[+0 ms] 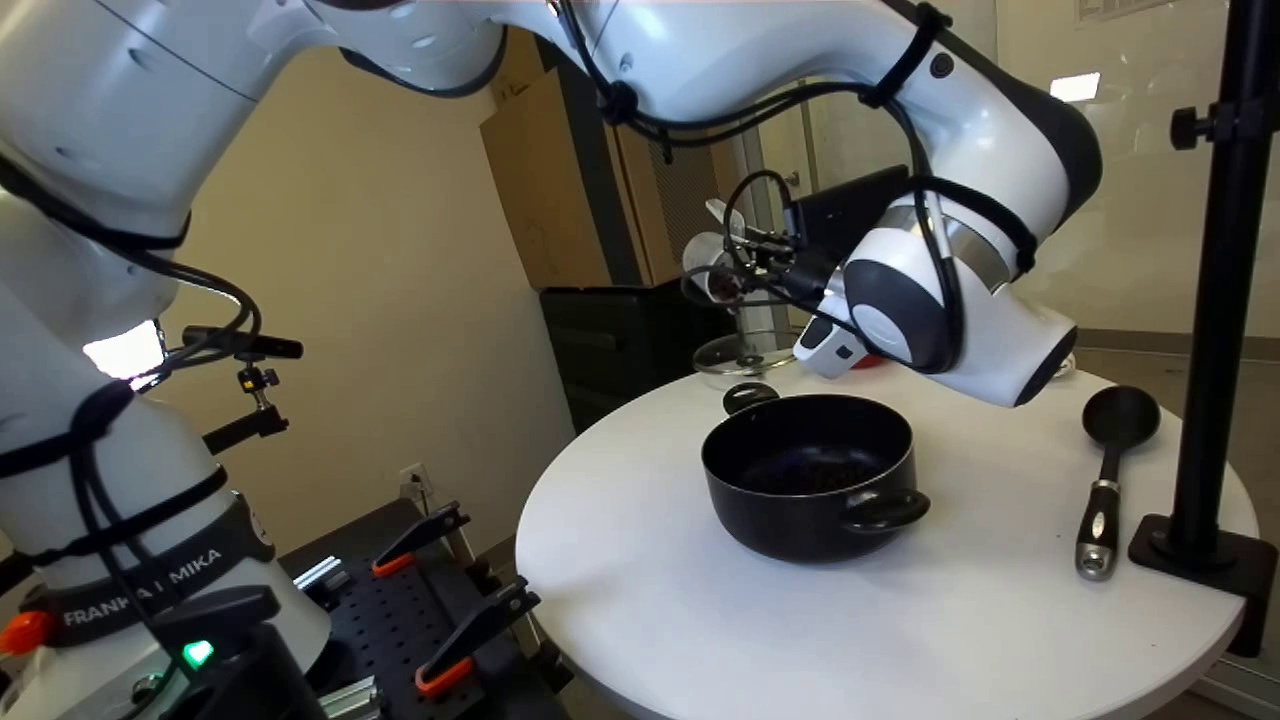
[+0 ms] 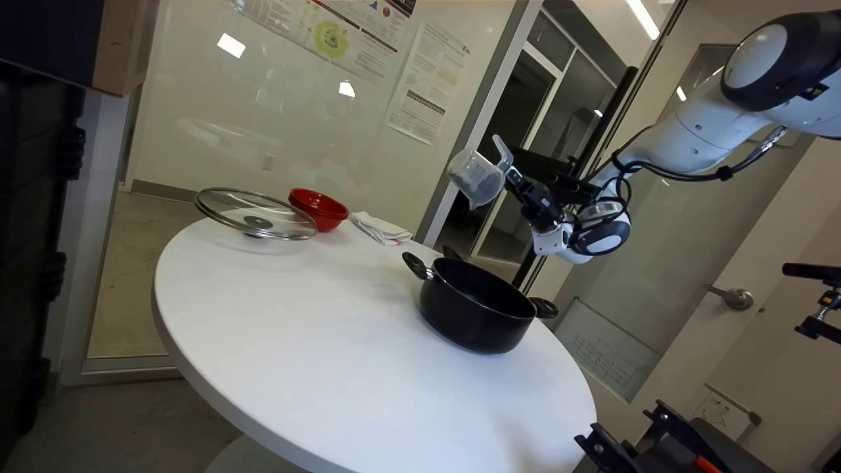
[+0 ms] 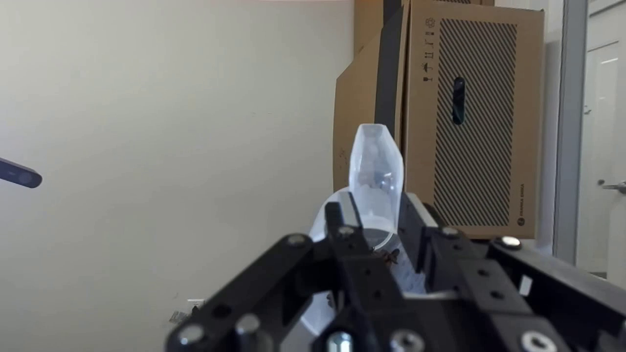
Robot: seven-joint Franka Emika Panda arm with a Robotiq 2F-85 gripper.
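Observation:
My gripper is shut on the handle of a clear plastic cup [image 2: 475,178]. The cup is tipped over, its mouth pointing downward, and hangs above the black pot [image 1: 806,528]. A few small brown pieces [image 3: 390,256] show inside it in the wrist view. The pot stands upright and uncovered on the white table, its two side handles free. Faint brown specks [image 1: 830,475] show on its dark floor, though they are hard to make out.
On the round table [image 2: 315,331] lie a glass lid [image 2: 256,214], a red bowl [image 2: 319,209] and a folded white cloth [image 2: 382,228]. A black ladle [image 1: 1114,468] rests near the black pole [image 1: 1212,288]. The table's front is clear.

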